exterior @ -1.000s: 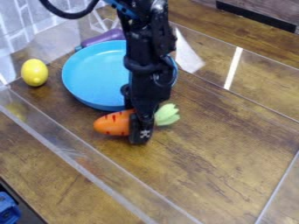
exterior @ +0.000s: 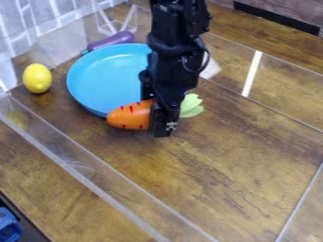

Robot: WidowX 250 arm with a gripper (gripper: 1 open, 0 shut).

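Note:
My black gripper (exterior: 167,119) is shut on an orange carrot toy (exterior: 131,117) with dark stripes and a pale green leafy top (exterior: 191,104). The gripper covers the carrot's middle. The carrot is just in front of a blue bowl (exterior: 94,76), near its rim. The arm comes down from the top centre and hides the bowl's right side.
A yellow oval object (exterior: 40,78) lies left of the bowl, and a purple item (exterior: 111,42) behind it. A blue object (exterior: 7,227) is at the lower left corner. The wooden table (exterior: 228,180) is clear at front and right.
The gripper, holding the carrot, has moved slightly up and back toward the bowl, with the carrot shifting a little the same way.

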